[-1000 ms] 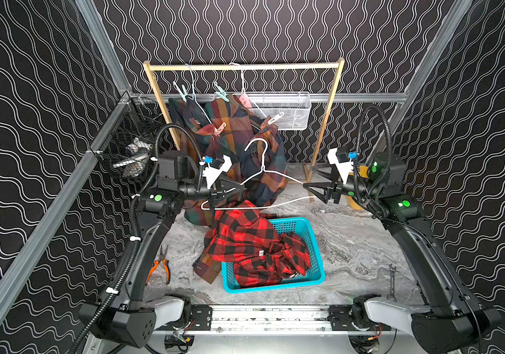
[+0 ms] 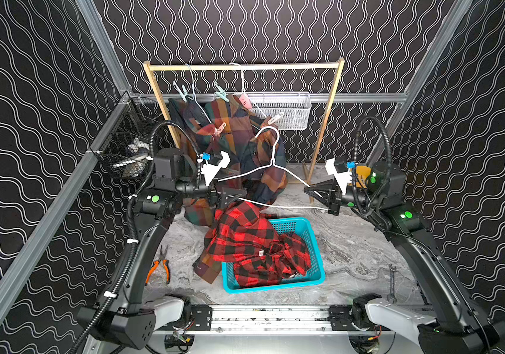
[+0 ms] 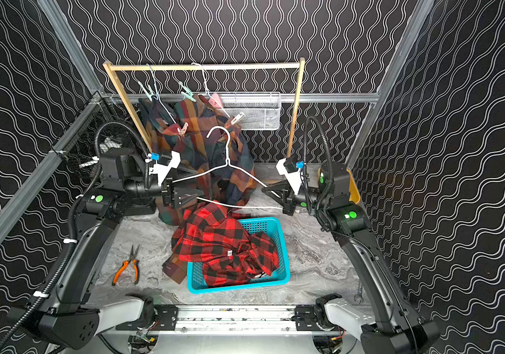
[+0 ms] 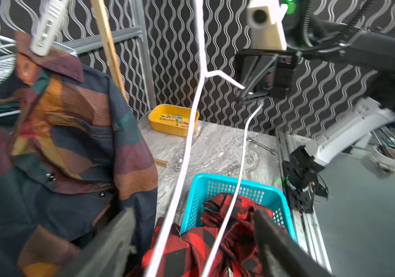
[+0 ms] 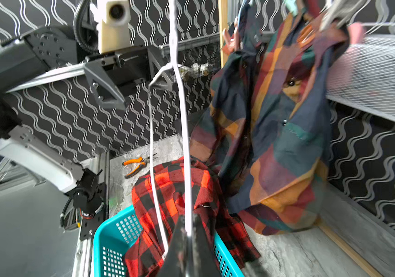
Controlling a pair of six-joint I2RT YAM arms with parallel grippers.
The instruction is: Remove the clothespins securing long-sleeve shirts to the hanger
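A white wire hanger [image 2: 273, 163], with no shirt on it, is held up between both arms. My right gripper [image 2: 314, 191] is shut on its right end. At its left side, my left gripper [image 2: 228, 194] has its fingers apart around the wire, blurred in its wrist view. Behind, multicoloured plaid shirts [image 3: 234, 165] hang on the wooden rack [image 3: 202, 67], with mint clothespins [image 2: 221, 94], a red clothespin [image 2: 220, 128] and a white clothespin [image 4: 49, 25] on them. A red-and-black plaid shirt [image 3: 217, 236] lies in and over a teal basket [image 3: 281, 259].
A yellow bin [image 4: 165, 126] with small items stands at the right. Orange pliers [image 2: 158, 268] lie at the left, a wrench [image 2: 391, 286] at the right. A white mesh shelf [image 2: 287, 118] is at the back; marble table [image 2: 358, 253] is bare right of the basket.
The hanger has moved right, its hook higher. My right gripper has shifted slightly down since about a second ago, now shut on the hanger.
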